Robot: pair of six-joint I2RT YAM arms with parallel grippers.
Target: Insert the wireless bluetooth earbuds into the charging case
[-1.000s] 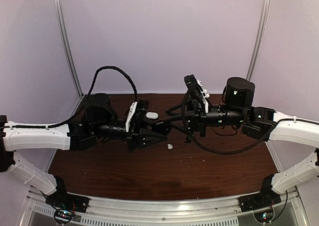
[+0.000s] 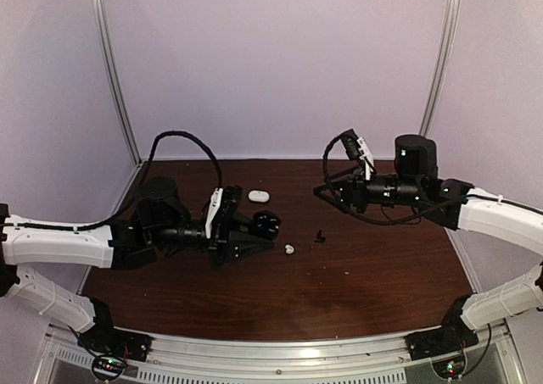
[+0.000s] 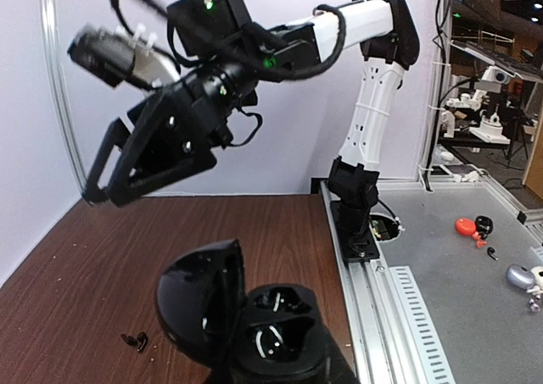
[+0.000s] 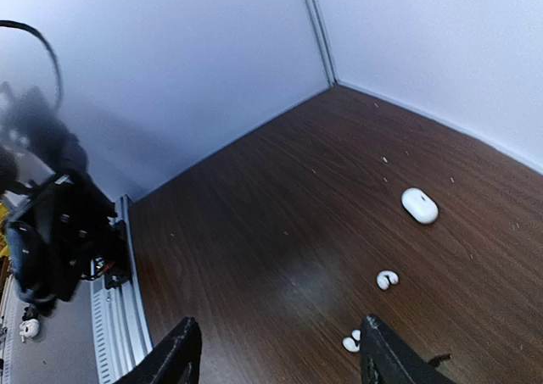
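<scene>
The black charging case is held up over the table, with my left gripper shut on it. Its rounded lid stands open in the left wrist view, beside a base with two glossy dark wells; no earbud can be made out in them. My right gripper is open and empty, to the right of the case and apart from it. Black earbuds lie close together on the table, also at the bottom of the right wrist view.
A closed white case rests at the back of the table. White earbuds lie near the middle, one of them a white earbud toward that case. The table's front half is mostly clear.
The case was closed, with my right gripper's fingers at it; its lid has since opened. My right gripper has drawn back to the right, while the left has moved slightly left with the case.
</scene>
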